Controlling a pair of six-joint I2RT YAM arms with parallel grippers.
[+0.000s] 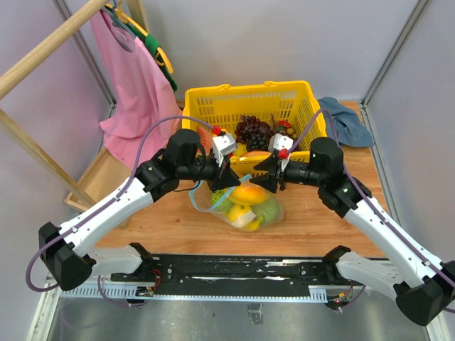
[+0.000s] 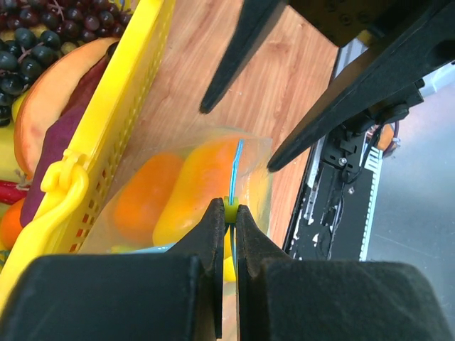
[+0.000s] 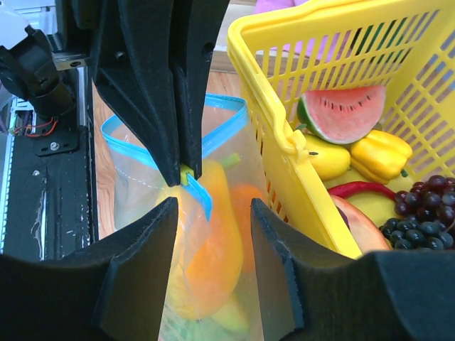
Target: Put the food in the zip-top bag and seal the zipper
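A clear zip bag with blue zipper strip stands on the table, holding yellow, orange and green produce. My left gripper is shut on the bag's zipper at its small yellow-green slider; in the right wrist view its fingertips pinch that spot. My right gripper stands open just beside the slider and the left fingers, with the end of the bag's blue zipper strip between its fingertips; in the left wrist view it hangs over the bag.
A yellow basket of fruit and vegetables stands directly behind the bag. A blue cloth lies at the back right, pink clothing hangs at the left. Bare wood shows either side of the bag.
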